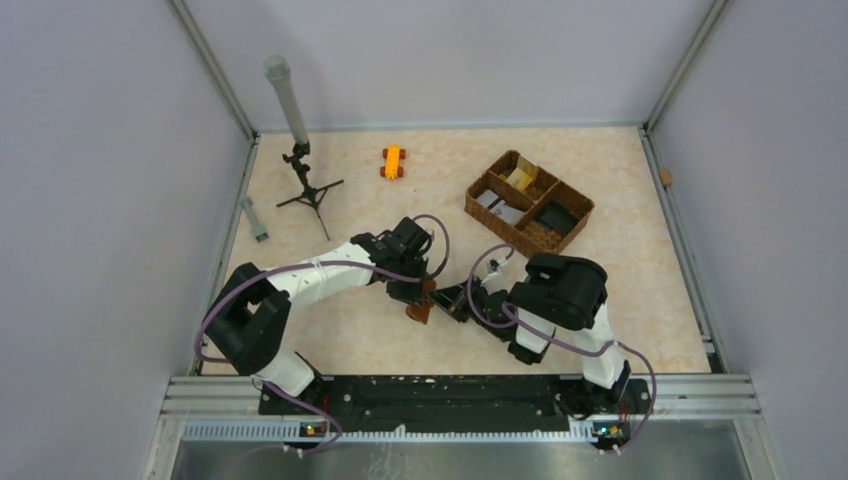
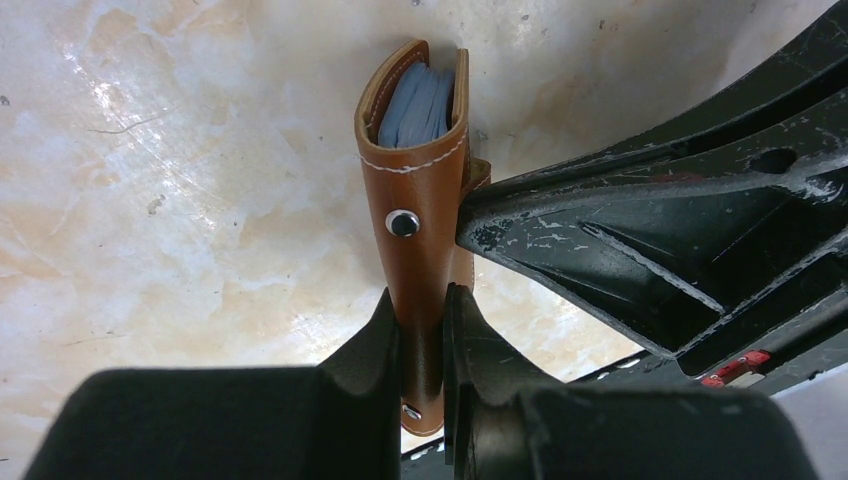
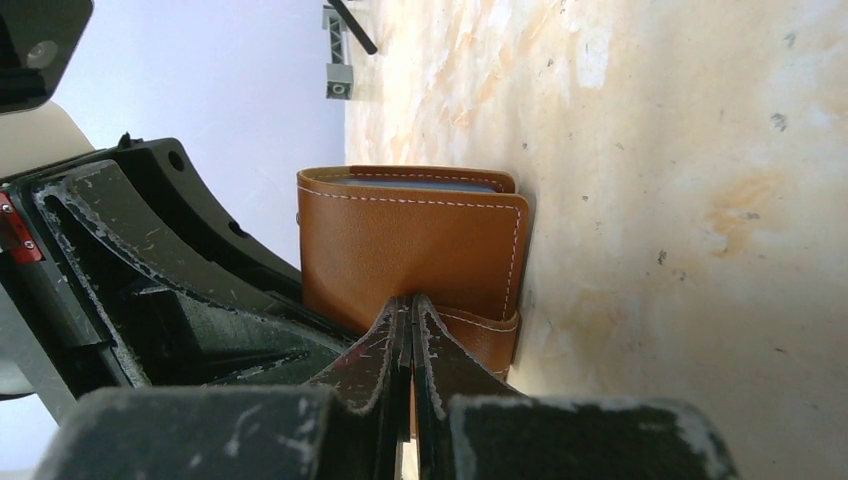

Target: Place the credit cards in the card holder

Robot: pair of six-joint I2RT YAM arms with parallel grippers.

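Observation:
The brown leather card holder (image 2: 415, 250) stands on edge in the left wrist view, its top mouth showing bluish-grey layers (image 2: 418, 108). Whether cards lie among those layers, I cannot tell. My left gripper is shut across the holder's lower part. From the right, my right gripper reaches its side, the fingers together and the tips at the folded lower flap (image 3: 485, 335). Nothing clearly shows between those fingers. From above, both arms meet over the holder (image 1: 420, 314), hiding much of it. No loose credit card is visible beside it.
A wicker box (image 1: 579, 242) with divided compartments stands behind my right arm, holding yellow, pale and dark items. An orange toy car (image 1: 394, 162) lies at the back. The black tripod (image 1: 309, 190) is at back left. Clear tabletop lies in front of the holder.

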